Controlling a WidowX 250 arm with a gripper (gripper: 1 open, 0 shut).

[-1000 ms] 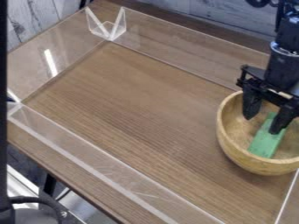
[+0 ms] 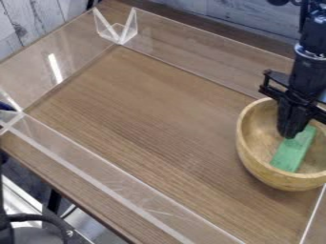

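Observation:
A tan bowl [image 2: 260, 157] sits at the right side of the wooden table, with a green object [image 2: 292, 150] lying inside it. My black gripper [image 2: 292, 126] reaches down from the upper right to the bowl, its tips over the bowl's interior near the upper end of the green object. The fingers look close together; whether anything is between them cannot be made out clearly.
The wooden table [image 2: 140, 114] is largely bare in the middle and left. Clear plastic pieces show at its top left corner and along the left edge. Dark cables or parts lie at the lower left beyond the table.
The gripper has shifted slightly over the bowl, and its fingers appear closer together than a second ago. The bowl and green object look nearly unchanged.

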